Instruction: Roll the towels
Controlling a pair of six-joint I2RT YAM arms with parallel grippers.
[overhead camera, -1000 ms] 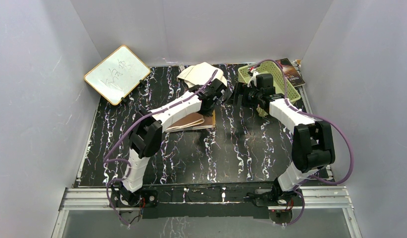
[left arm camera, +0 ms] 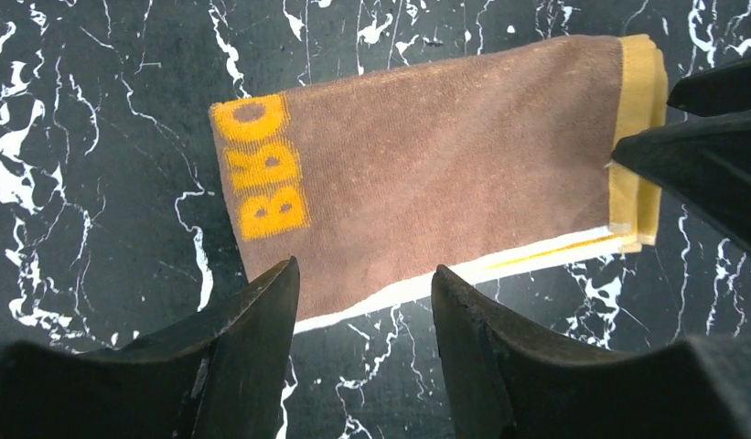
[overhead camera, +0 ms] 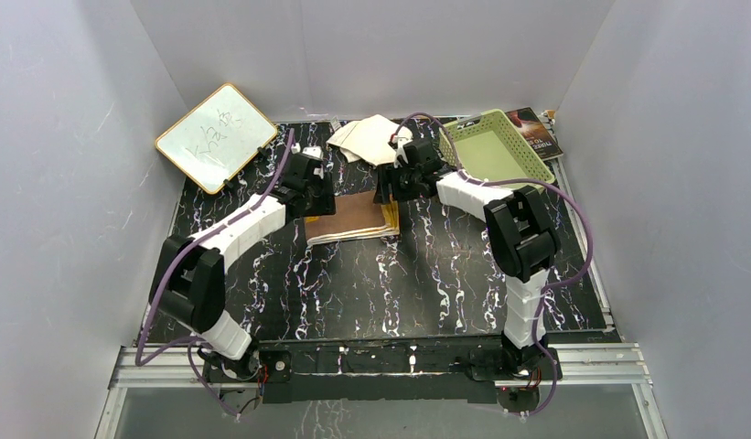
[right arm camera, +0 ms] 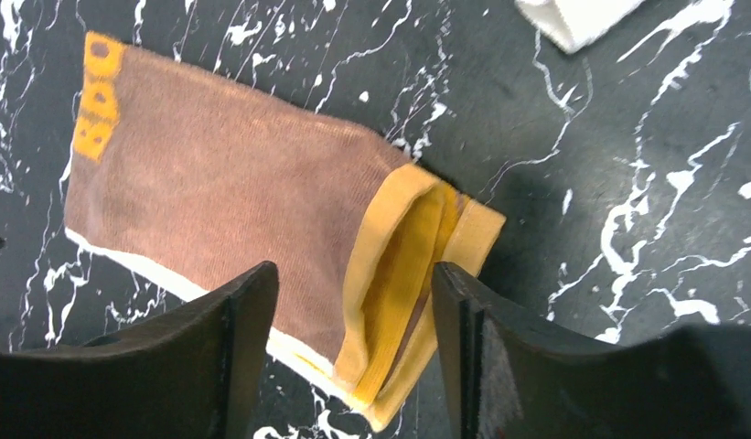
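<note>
A brown towel [overhead camera: 351, 215] lies folded flat on the dark marbled table, its white underside showing along the front edge. In the left wrist view the towel [left arm camera: 426, 174] carries yellow lettering at its left end; its right end has a yellow border. That border [right arm camera: 376, 242] is curled up into a loose fold in the right wrist view. Over the towel's left end, my left gripper [overhead camera: 327, 205] has its fingers apart and empty, its fingers [left arm camera: 271, 302] above the near edge. At the right end my right gripper is open, fingers on either side of the yellow border, not closed on it.
Cream cloths [overhead camera: 371, 137] lie behind the towel. A green basket [overhead camera: 497, 146] stands at the back right, with a book [overhead camera: 534, 133] beside it. A whiteboard [overhead camera: 216, 137] leans at the back left. The table's front is clear.
My left arm has swung left, from the towel's right end to its left end. My right arm has come left from near the basket to the towel's right end. The towel's fold now lies flatter.
</note>
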